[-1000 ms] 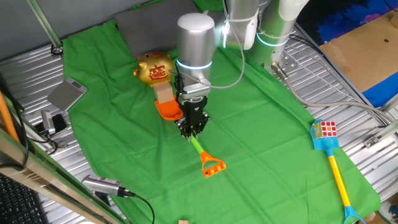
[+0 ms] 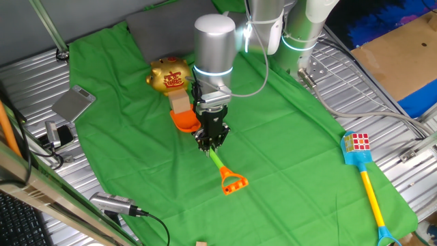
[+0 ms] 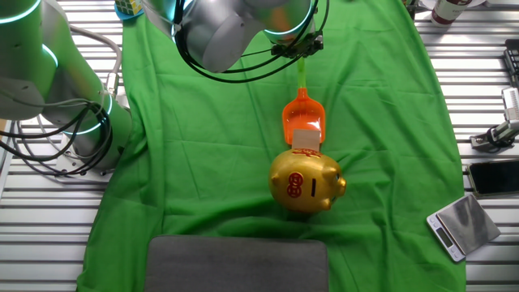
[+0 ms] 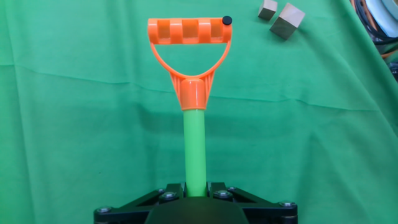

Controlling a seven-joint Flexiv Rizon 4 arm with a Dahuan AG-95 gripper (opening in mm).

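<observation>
A toy shovel with an orange handle (image 4: 189,31), green shaft (image 4: 195,146) and orange blade (image 3: 303,116) lies on the green cloth. My gripper is shut on the shaft, one finger against each side of it. In exterior view 1 the gripper (image 2: 212,142) is low over the cloth, between handle and blade. A wooden block (image 3: 306,139) is at the blade's front edge; whether it rests on the blade, I cannot tell. Right behind the block stands a golden piggy bank (image 2: 168,74).
A blue and yellow shovel (image 2: 370,195) with a puzzle cube (image 2: 356,142) on its blade lies at the right. Two small blocks (image 4: 287,21) (image 4: 267,9) sit beyond the orange handle. A dark grey pad (image 3: 237,264) lies behind the bank. The cloth right of my gripper is clear up to the blue and yellow shovel.
</observation>
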